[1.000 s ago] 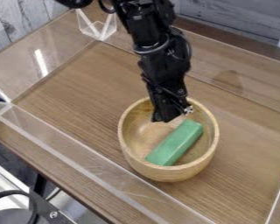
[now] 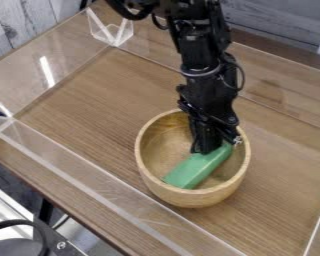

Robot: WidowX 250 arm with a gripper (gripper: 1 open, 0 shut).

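A round tan bowl point(image 2: 164, 178) stands on the wooden table with a green oblong block point(image 2: 195, 172) lying inside it. My black arm comes down from the top, and its gripper point(image 2: 206, 137) is low at the bowl's back right, at the upper end of the block. The fingertips are dark and partly hidden against the bowl, so whether they touch the block is unclear.
A clear plastic piece point(image 2: 111, 28) stands at the back left. The wooden table point(image 2: 83, 110) is clear left and right of the bowl. A black cable runs at the lower left.
My gripper has come down and slightly right, from above the bowl's back to the upper end of the green block.
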